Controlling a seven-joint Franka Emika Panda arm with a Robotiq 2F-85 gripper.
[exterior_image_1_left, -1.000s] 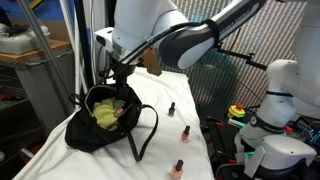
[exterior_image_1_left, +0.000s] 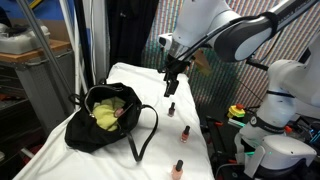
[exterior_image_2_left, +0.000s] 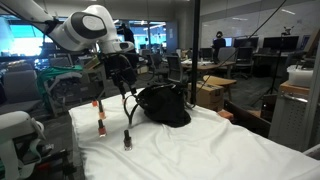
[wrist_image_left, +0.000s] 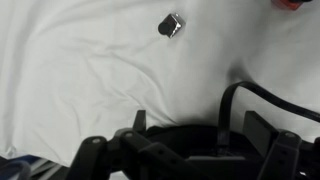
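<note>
In the wrist view my gripper stands open, its two fingers well apart. Part of the black bag (wrist_image_left: 205, 137) shows below and between them, with a strap (wrist_image_left: 281, 102) curving to the right. The bag (exterior_image_1_left: 97, 120) lies open on the white cloth, with green-yellow stuff (exterior_image_1_left: 110, 113) inside. Seen from exterior view 1, my gripper (exterior_image_1_left: 174, 88) is raised above the cloth to the right of the bag. A small dark-topped bottle (exterior_image_1_left: 171, 113) stands below it, and two more small orange-and-black bottles (exterior_image_1_left: 185, 133) (exterior_image_1_left: 177, 170) stand nearer the camera.
The white cloth (exterior_image_2_left: 215, 150) is bare over a wide stretch beside the bag. A loop of strap (exterior_image_1_left: 149, 140) reaches out from the bag over the cloth. A cardboard box (exterior_image_2_left: 209, 94) stands behind the bag in exterior view 2.
The arm has swung right in exterior view 1, from over the bag towards the small bottles. Bag and bottles look unmoved.
</note>
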